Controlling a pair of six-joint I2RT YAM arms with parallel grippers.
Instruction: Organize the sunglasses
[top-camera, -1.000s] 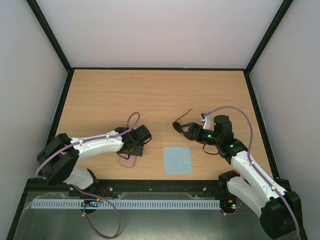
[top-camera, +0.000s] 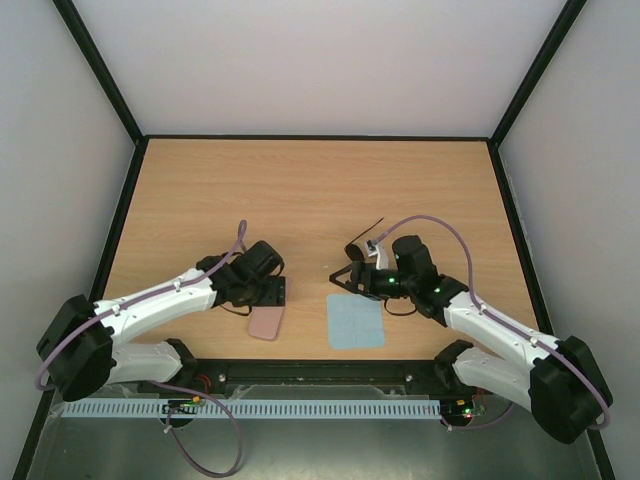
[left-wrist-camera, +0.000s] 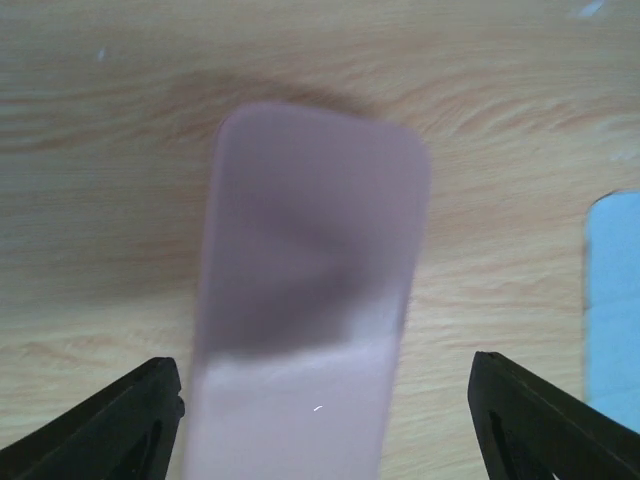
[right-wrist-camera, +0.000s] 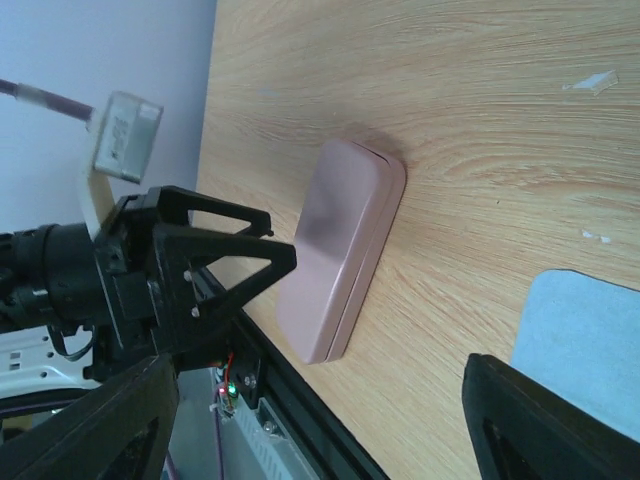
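Observation:
The pink glasses case (top-camera: 265, 323) lies closed on the table, with my left gripper (top-camera: 282, 291) over its far end. In the left wrist view the case (left-wrist-camera: 300, 270) stretches between the fingers, which stand apart and hold nothing. Behind my right gripper (top-camera: 337, 278) rest the sunglasses (top-camera: 354, 250), dark and partly hidden by that arm. A light blue cloth (top-camera: 355, 325) lies flat just in front of the right gripper. Spread fingers (right-wrist-camera: 535, 425) show in the right wrist view with nothing between them; the case (right-wrist-camera: 345, 235) is beyond, beside the left gripper.
The back half of the wooden table (top-camera: 300, 180) is bare. A black frame rail (top-camera: 320, 368) runs along its front edge. Between the case and the cloth the surface is clear.
My right gripper has moved left and forward, away from the sunglasses and toward the case. The left gripper has shifted slightly left over the case. Sunglasses and cloth stay put.

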